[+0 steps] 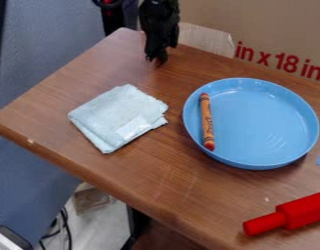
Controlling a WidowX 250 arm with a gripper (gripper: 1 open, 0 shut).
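My black gripper (156, 47) hangs at the back of the wooden table, near the top centre; it is dark, and whether its fingers are open or shut cannot be made out. A blue plate (263, 125) lies on the right with an orange crayon (207, 123) on its left part. A folded pale cloth (117, 117) lies left of the plate. A red rolling pin (291, 215) lies at the near right, partly out of frame.
A cardboard box (273, 29) with red lettering stands along the back. The table (65, 107) is clear at the back left and in the near middle. Its left edge drops to the floor.
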